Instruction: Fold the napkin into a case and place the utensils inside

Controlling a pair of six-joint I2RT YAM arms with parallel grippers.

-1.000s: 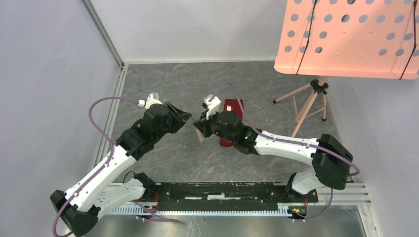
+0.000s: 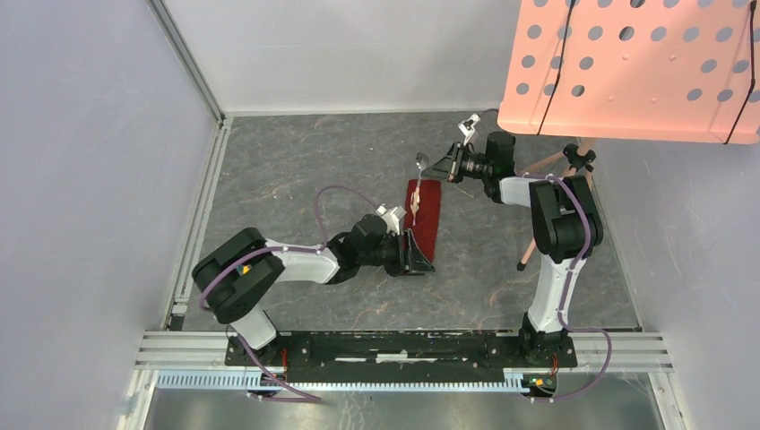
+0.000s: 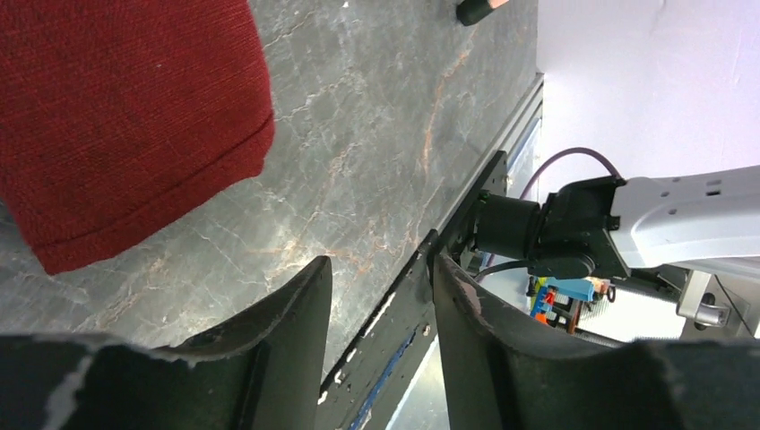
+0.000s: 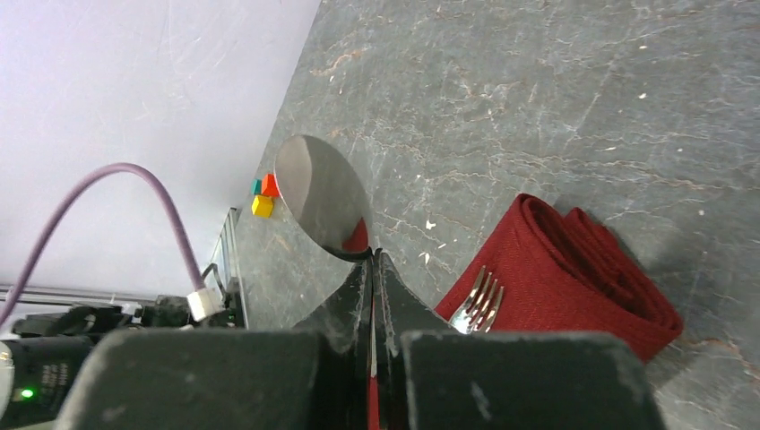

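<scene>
The red napkin (image 2: pixel 425 230) is folded into a long rectangle, with a rolled fold at its far end in the right wrist view. A fork (image 4: pixel 477 303) lies on it. My right gripper is shut on the handle of a spoon (image 4: pixel 315 184), held over the napkin's far end. My left gripper stands open above the near end of the napkin (image 3: pixel 134 125), with nothing between its fingers.
A pink perforated board on a tripod (image 2: pixel 565 179) stands at the back right. Small coloured cubes (image 4: pixel 263 204) sit far off in the right wrist view. The grey table is clear around the napkin.
My left gripper has moved rightward to the napkin's near end. My right gripper has moved from left of the napkin to its far end, carrying the spoon.
</scene>
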